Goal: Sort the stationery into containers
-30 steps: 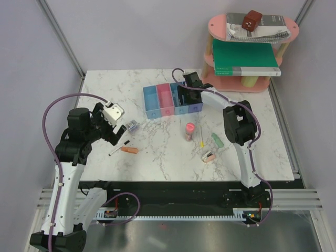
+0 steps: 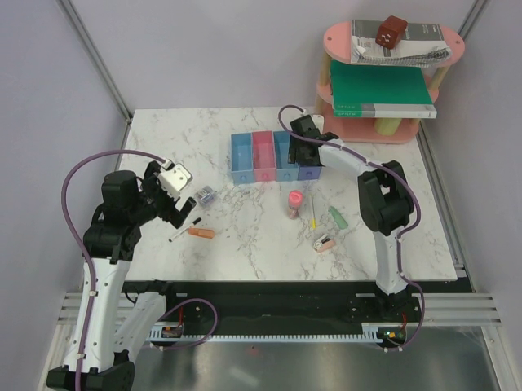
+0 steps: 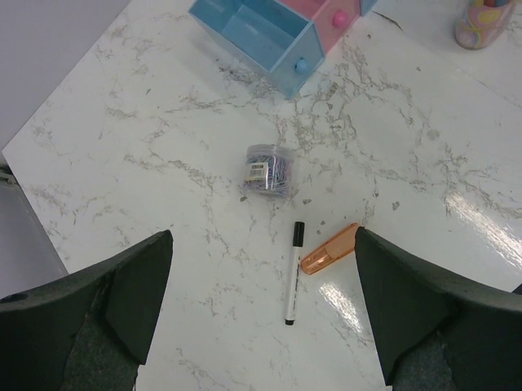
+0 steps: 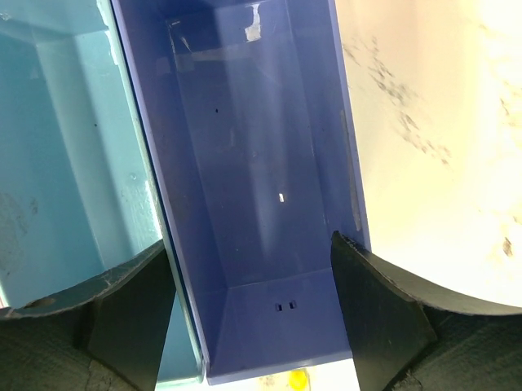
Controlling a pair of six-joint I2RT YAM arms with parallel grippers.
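Note:
Four joined containers stand at the back middle: blue (image 2: 242, 159), pink (image 2: 263, 159), a second blue (image 2: 285, 163) and purple (image 2: 309, 173). My right gripper is over the purple end, fingers apart over its walls; the purple bin (image 4: 257, 163) looks empty. My left gripper stands open above the left table. Below it lie a clip tub (image 3: 269, 169), a black-capped marker (image 3: 294, 277) and an orange object (image 3: 330, 248). In the top view are also a pink-lidded jar (image 2: 294, 202), a yellow pen (image 2: 313, 220), a green object (image 2: 338, 217) and small items (image 2: 324, 243).
A tiered pink shelf (image 2: 367, 130) with books, newspaper and a red cube (image 2: 391, 31) fills the back right. The front middle of the white table (image 2: 261, 252) is clear.
The containers have shifted slightly right and toward the front, along with my right gripper over their purple end. The left arm has barely moved.

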